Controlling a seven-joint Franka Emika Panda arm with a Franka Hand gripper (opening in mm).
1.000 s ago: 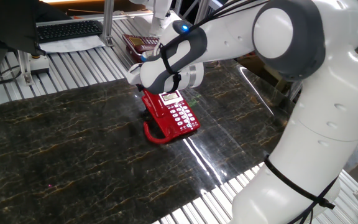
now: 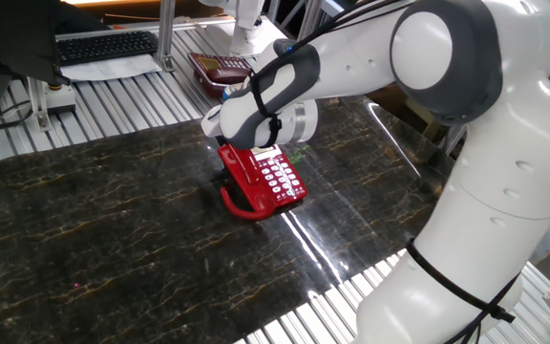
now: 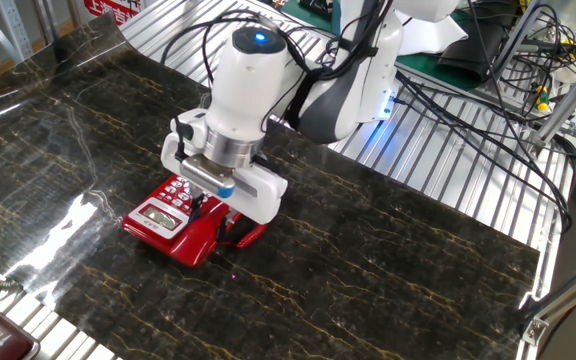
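Observation:
A red desk phone (image 2: pixel 277 178) with white keys lies on the dark marbled sheet, its handset (image 2: pixel 246 177) along one side and a red cord (image 2: pixel 229 204) curling from the near end. In the second exterior view, the phone's display (image 3: pixel 158 217) faces up. My gripper (image 3: pixel 211 217) points down at the phone, with dark fingers (image 3: pixel 194 209) reaching its top near the handset side. The fingers seem to stand apart, but whether they press on the handset is hidden. From the first exterior view, the hand covers the phone's far end and conceals the fingertips.
A second, dark red phone (image 2: pixel 220 71) stands on the slatted table behind the sheet, close to a black keyboard (image 2: pixel 108 46). Much of the marbled sheet (image 2: pixel 94 239) around the red phone is bare. Loose black cables (image 3: pixel 493 150) hang over the slats.
My hand has shifted slightly right and down in the first exterior view and now covers more of the phone's display. The red phone has not visibly moved.

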